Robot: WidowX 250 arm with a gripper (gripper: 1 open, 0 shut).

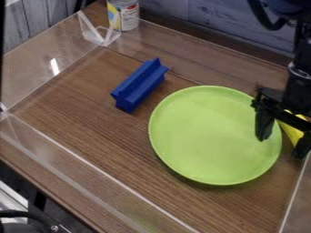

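Note:
My black gripper (282, 126) stands open at the right edge, over the right rim of the green plate (206, 136). A yellow object (293, 134) shows partly behind and below its fingers, largely hidden by them; whether they touch it I cannot tell.
A blue block (138, 86) lies left of the plate on the wooden table (73, 136). A can (124, 15) and a white plastic piece (97, 27) stand at the back left. The table's left and front parts are clear.

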